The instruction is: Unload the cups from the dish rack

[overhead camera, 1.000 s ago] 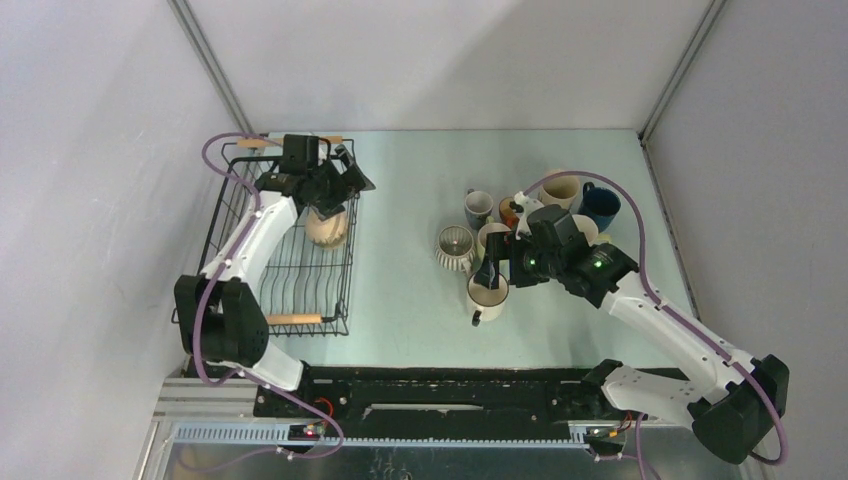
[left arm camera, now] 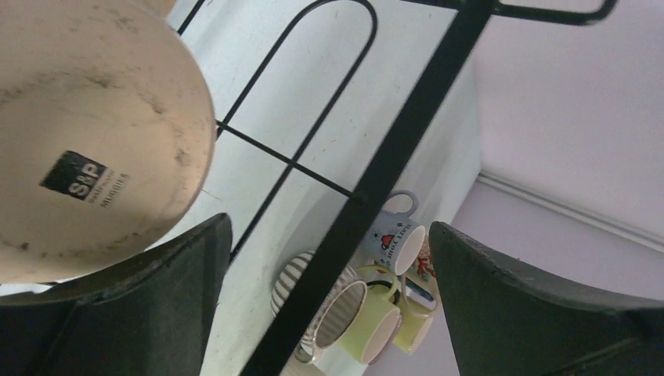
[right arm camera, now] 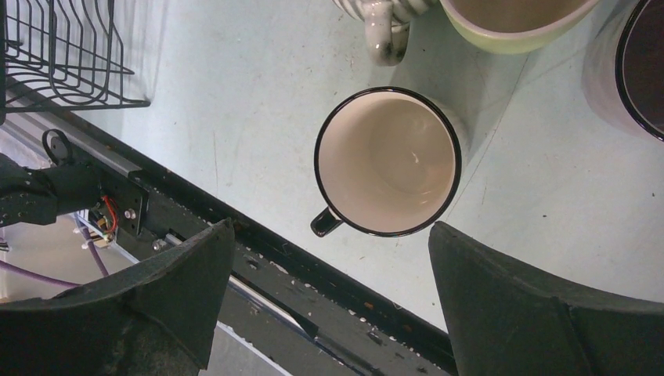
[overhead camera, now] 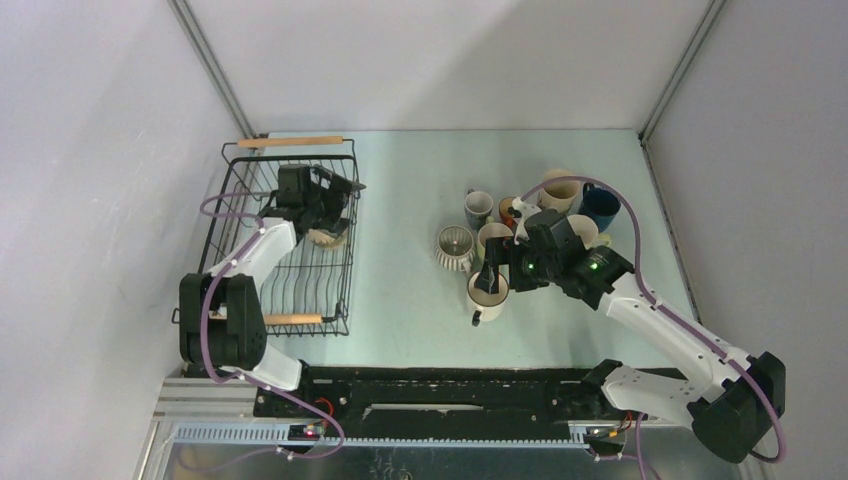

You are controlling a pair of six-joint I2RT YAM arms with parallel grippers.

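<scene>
A cream cup (overhead camera: 327, 240) lies in the dish rack (overhead camera: 305, 280), partly covered by my left gripper (overhead camera: 347, 207) in the top view. Its base, with a dark S&P label (left arm camera: 74, 175), fills the left side of the left wrist view. That gripper is open; one finger (left arm camera: 188, 266) overlaps the base's lower edge and nothing is clasped. My right gripper is also open, over a white cup with a black rim (right arm camera: 387, 164) standing upright on the table. Whether it touches that cup is hard to tell.
A striped cup (overhead camera: 455, 247), a grey-blue cup (overhead camera: 479, 207), a dark blue cup (overhead camera: 600, 204) and several others stand centre and right. A thick black rack bar (left arm camera: 368, 188) crosses between the left fingers. Bare table (overhead camera: 400, 290) separates rack and cups.
My left gripper has come down toward the front of the rack, covering more of the cream cup. The right arm and the cups on the table look unchanged.
</scene>
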